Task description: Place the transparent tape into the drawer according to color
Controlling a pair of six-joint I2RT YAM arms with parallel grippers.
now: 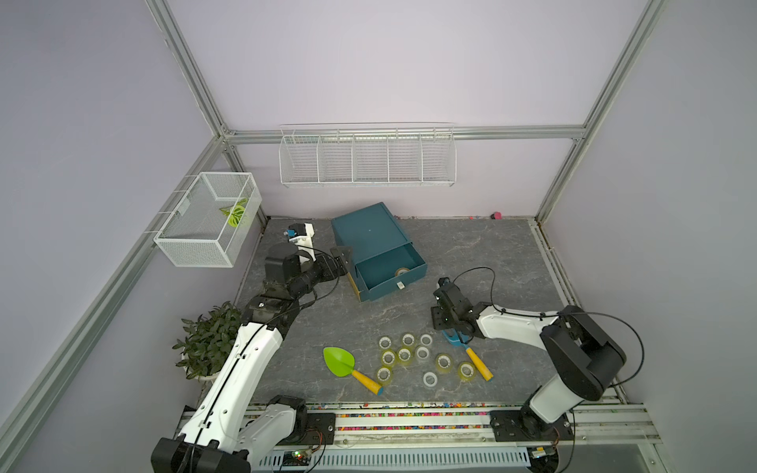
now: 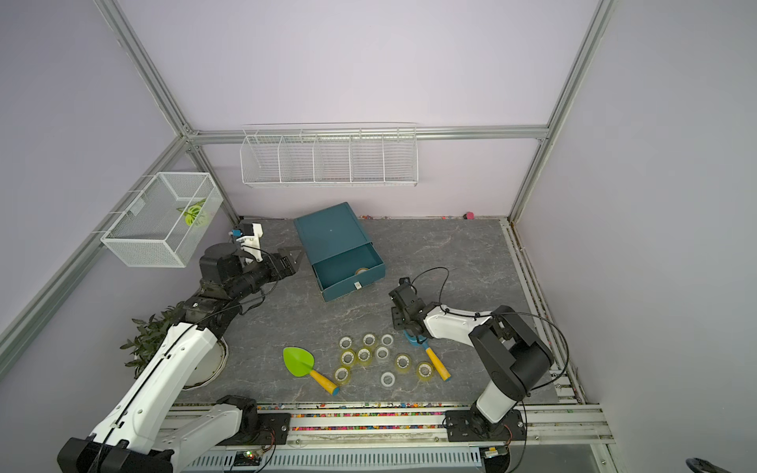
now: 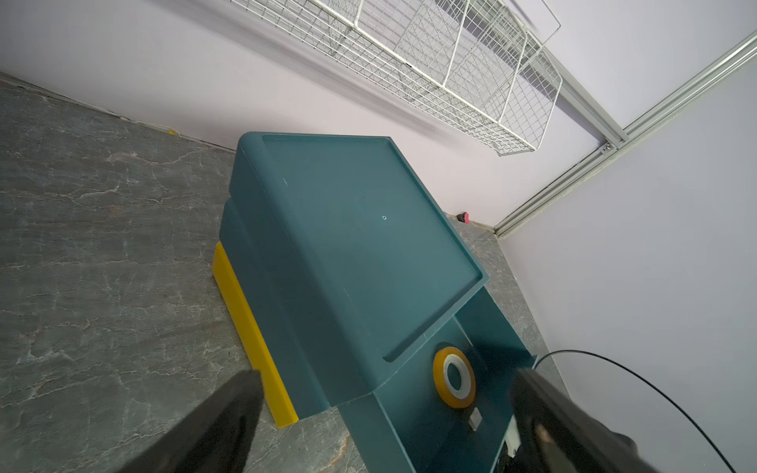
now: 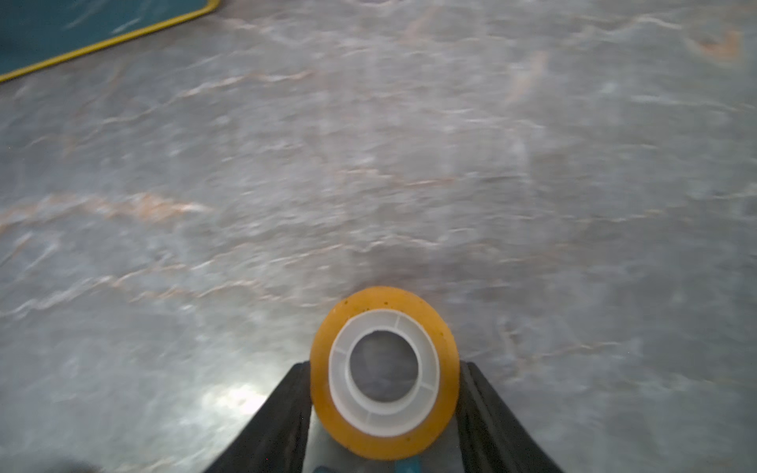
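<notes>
The teal drawer box (image 1: pixel 370 236) stands with its drawer (image 1: pixel 386 291) pulled out. One orange-edged tape roll (image 3: pixel 440 374) lies inside the drawer. In the right wrist view another orange-edged tape roll (image 4: pixel 441 335) sits between the fingers of my right gripper, which is shut on it above the grey table. From above, this gripper is right of the drawer's front and hides the roll. My left gripper (image 1: pixel 344 262) is open at the box's left side, nothing between its fingers. Several clear and yellowish tape rolls (image 1: pixel 388 358) lie on the table's front.
A blue-pronged hand fork with a yellow handle (image 1: pixel 478 364) lies partly under my right gripper. A green trowel (image 1: pixel 339 361) lies at front left. Wire baskets (image 1: pixel 368 160) hang on the wall. The table's back right is clear but for a small pink object against the back wall.
</notes>
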